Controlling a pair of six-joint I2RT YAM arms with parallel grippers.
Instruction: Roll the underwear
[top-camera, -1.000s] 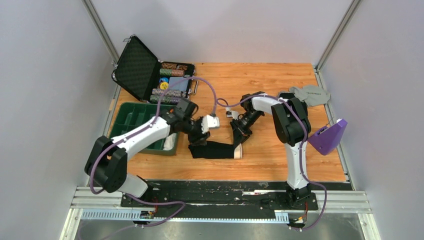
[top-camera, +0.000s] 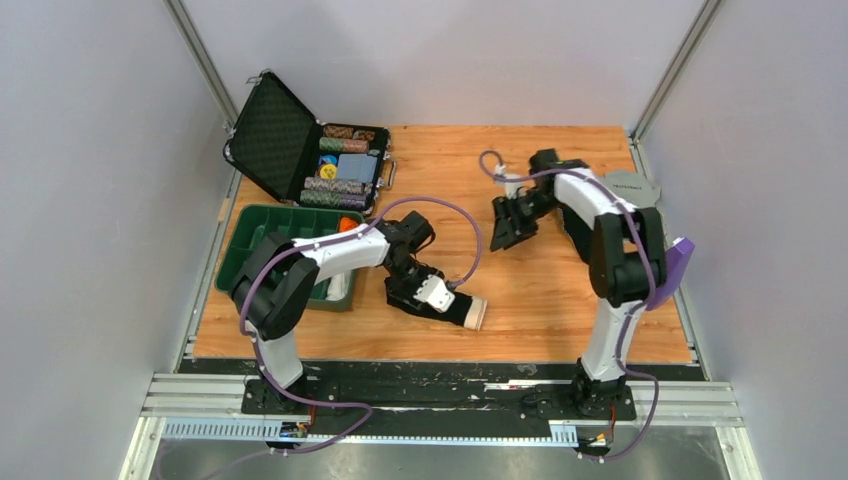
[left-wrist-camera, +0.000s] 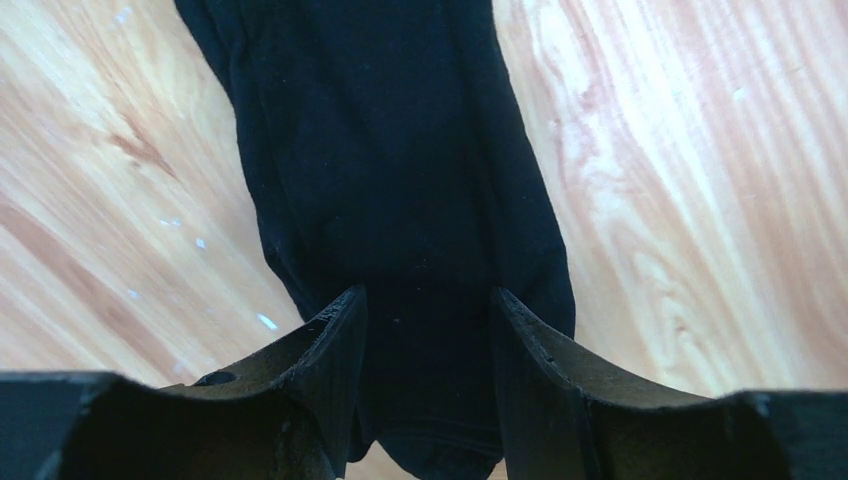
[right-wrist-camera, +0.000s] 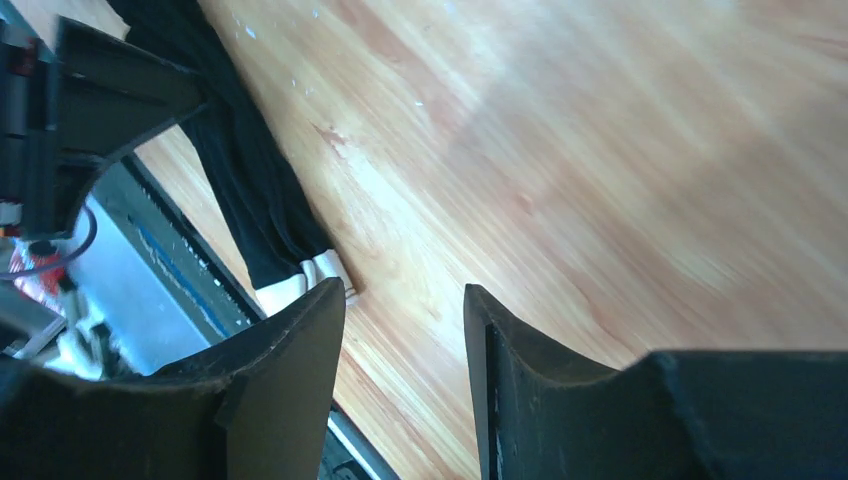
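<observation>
Black underwear (top-camera: 445, 310) with a light waistband (top-camera: 475, 313) lies lengthwise near the table's front middle, the band at its right end. My left gripper is part open, low over the cloth's left end, with black fabric between and beneath its fingers; whether it grips it is unclear. My right gripper hangs open up and to the right of the band, bare wood between its fingers.
A green compartment bin (top-camera: 240, 240) is at the left, an open case (top-camera: 270, 130) behind it. Grey cloth (top-camera: 632, 188) and a purple object (top-camera: 676, 262) are at the right. The table's middle back is clear.
My right arm has lifted away from the waistband toward the back right. My left gripper has come down onto the cloth's left end, and the cloth now lies slightly slanted.
</observation>
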